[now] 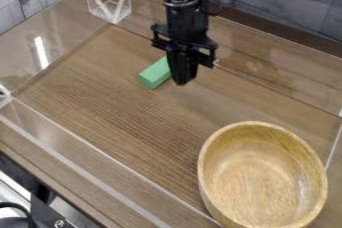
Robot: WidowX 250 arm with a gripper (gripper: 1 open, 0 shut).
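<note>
My black gripper (179,56) hangs over the upper middle of the wooden table, pointing down, just above and to the right of a green block (154,77), whose upper right end is partly covered by it. The gripper looks shut, with nothing visible between its fingers, though the fingertips are small and dark.
A large empty wooden bowl (261,172) fills the lower right of the table. A clear plastic V-shaped piece (110,5) is at the back left. The middle and left of the table are clear.
</note>
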